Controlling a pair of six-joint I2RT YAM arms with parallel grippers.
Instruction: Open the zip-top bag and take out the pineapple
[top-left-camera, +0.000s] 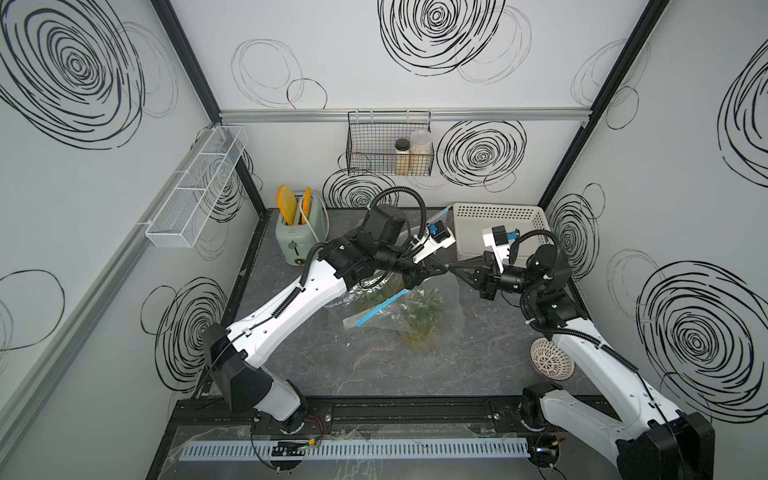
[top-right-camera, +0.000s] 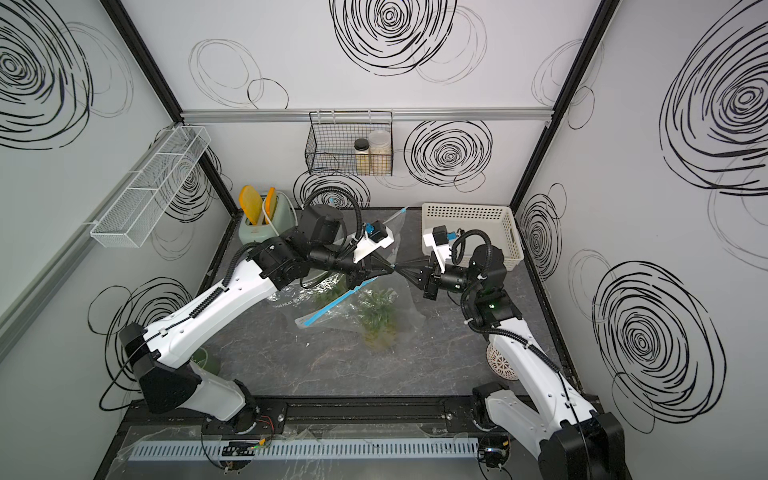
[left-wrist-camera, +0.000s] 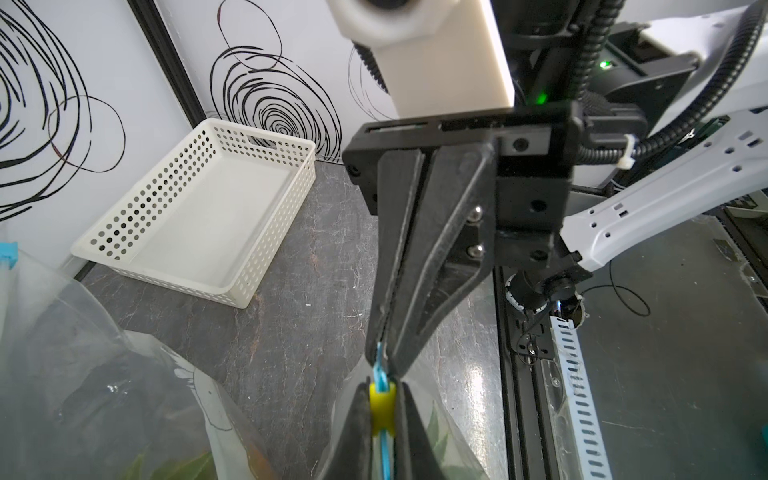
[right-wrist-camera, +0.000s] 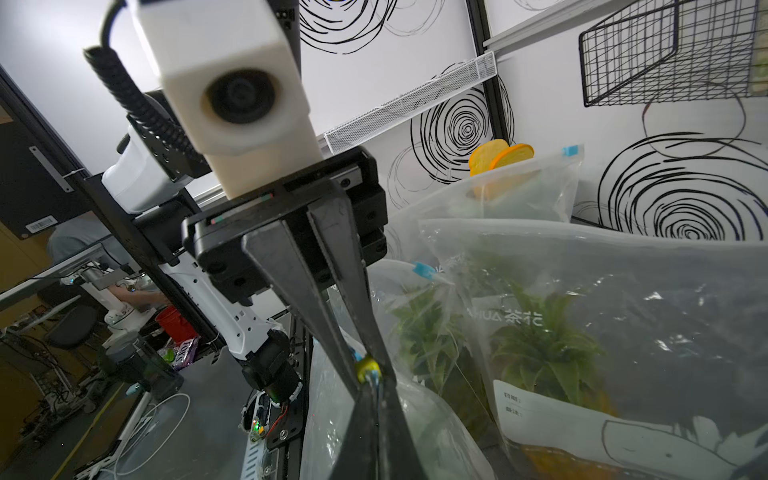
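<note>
A clear plastic bag with a blue zip strip stands mid-table. Green pineapple leaves show through its plastic, the fruit below them blurred. My left gripper is shut on the yellow slider at the right end of the strip. Just beyond it, my right gripper is shut, its fingertips pinching the end of the blue strip in the left wrist view. The two grippers meet almost tip to tip. Whether the bag's mouth is parted cannot be made out.
More clear bags with leaves stand close behind. A white perforated basket sits at the back right, a green toaster at the back left. A round woven coaster lies at the right. The front table area is clear.
</note>
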